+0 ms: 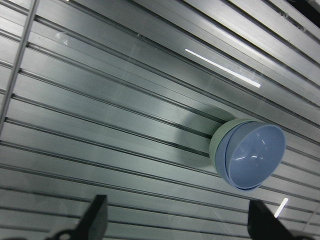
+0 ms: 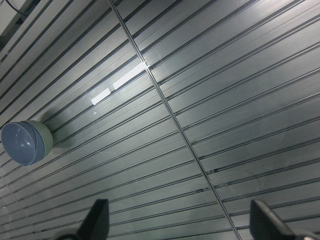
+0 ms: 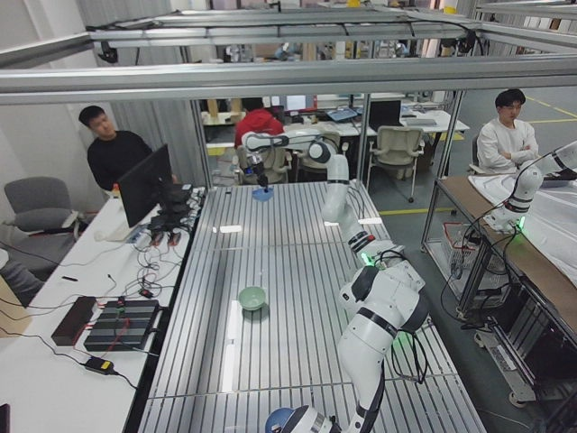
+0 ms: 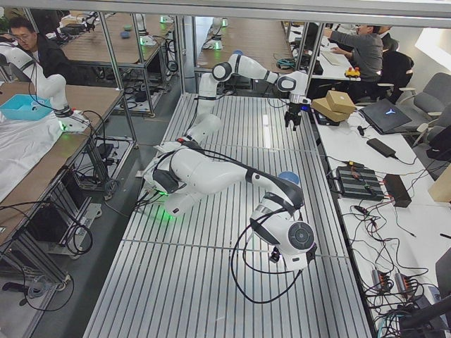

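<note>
In the left wrist view, blue bowls sit nested in a green bowl, below and ahead of my open left gripper. The right wrist view shows a similar stack at left, away from my open right gripper. The camera left view instead shows a green bowl alone mid-table, a blue bowl under the far arm's gripper, and another blue bowl at the near edge, partly hidden. In the camera right view a blue bowl shows behind the near arm.
The slatted metal table has much bare surface. A white desk with monitor, power units and cables runs alongside, with a seated person behind. Frame posts and beams surround the table.
</note>
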